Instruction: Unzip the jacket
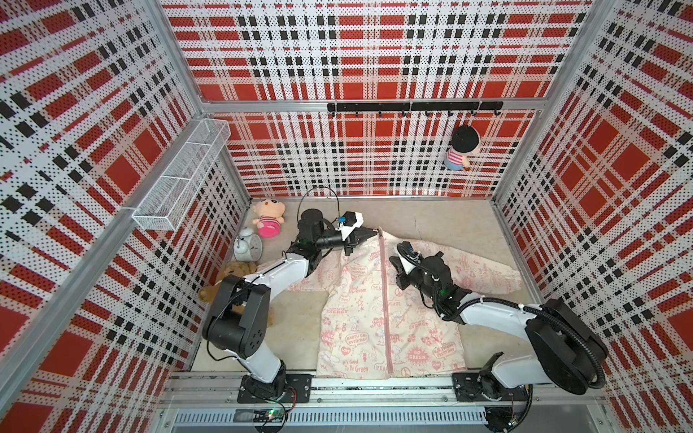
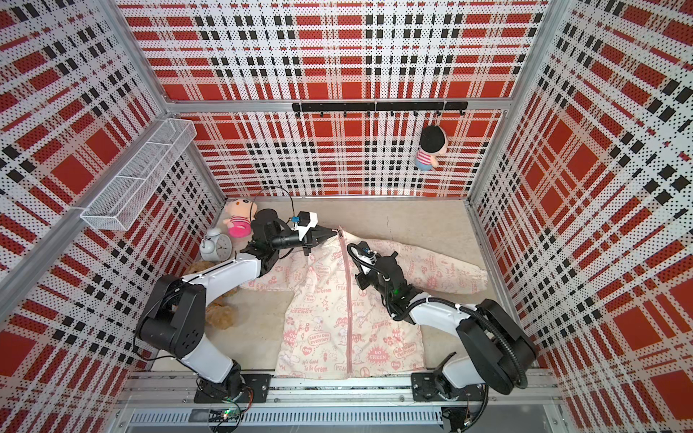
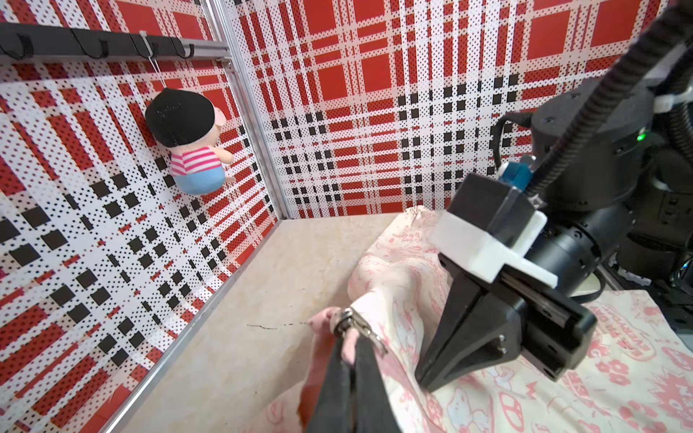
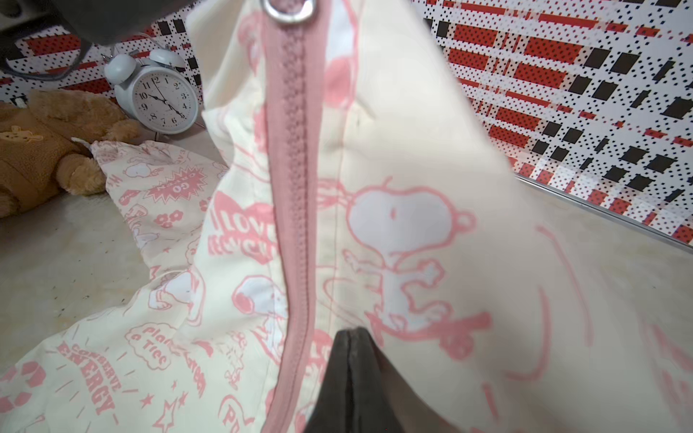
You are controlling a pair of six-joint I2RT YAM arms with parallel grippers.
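Note:
A cream jacket (image 1: 353, 317) with pink print lies spread out, its pink zipper strip (image 1: 384, 303) running down the middle. At the collar my left gripper is shut on a bit of pink jacket fabric, lifting that end. A silver metal zipper piece sits right at its fingertips; its ring (image 4: 288, 10) shows at the top of the right wrist view. My right gripper is shut with nothing between its fingers. It stands to the right of the zipper strip, below the metal piece and apart from it.
Left of the jacket are a teddy bear (image 4: 43, 144), an alarm clock (image 4: 157, 97) and a pink doll (image 1: 268, 216). Another doll (image 1: 462, 148) hangs on the back wall. Bare table (image 1: 433, 216) lies behind the jacket. The two grippers are close together.

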